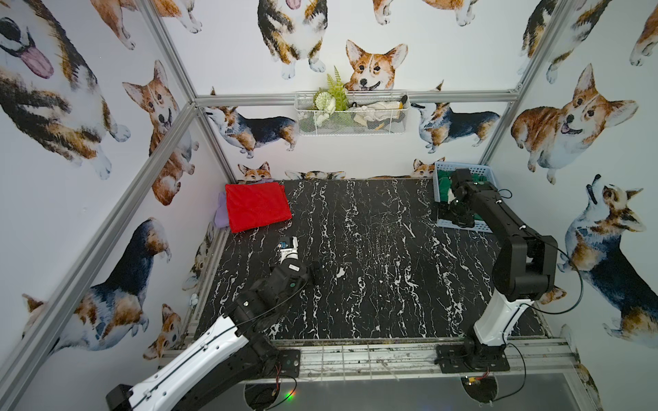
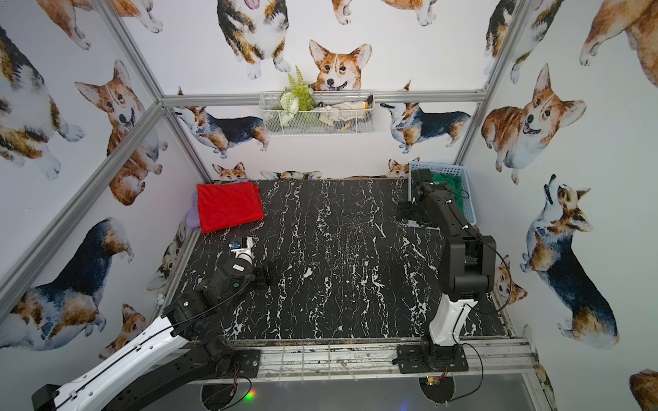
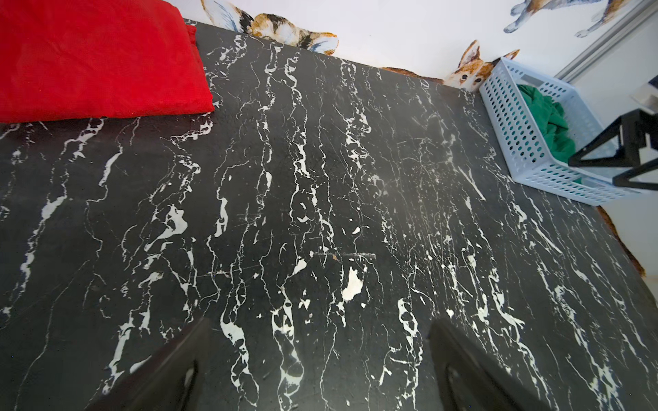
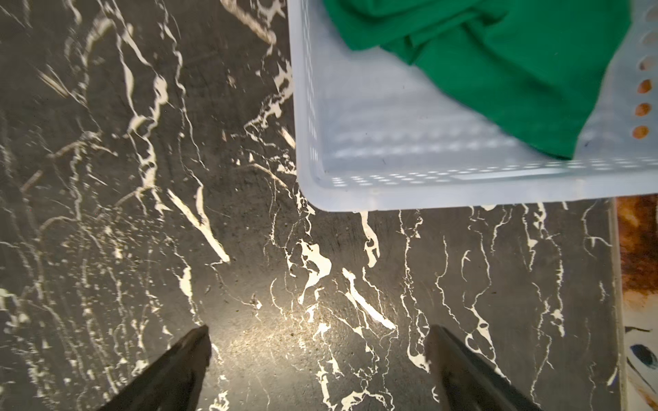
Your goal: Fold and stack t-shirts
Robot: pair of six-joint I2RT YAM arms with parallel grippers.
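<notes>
Green cloth (image 4: 514,61) lies bunched in the light blue basket (image 4: 411,197), which stands at the table's back right corner. Over the basket's near left side, my right gripper is open; bare table shows between its fingers in the right wrist view. A folded red shirt (image 1: 257,207) rests at the back left, on top of a purple one (image 1: 220,211) that peeks out at its left edge. Closer to the front, my left gripper hangs open above bare table, clear of the red shirt.
The black marbled table (image 1: 363,267) is free across its middle and front. A wire rack (image 1: 351,123) with a plant is fixed to the back wall above it. Walls close in beside the shirts and the basket.
</notes>
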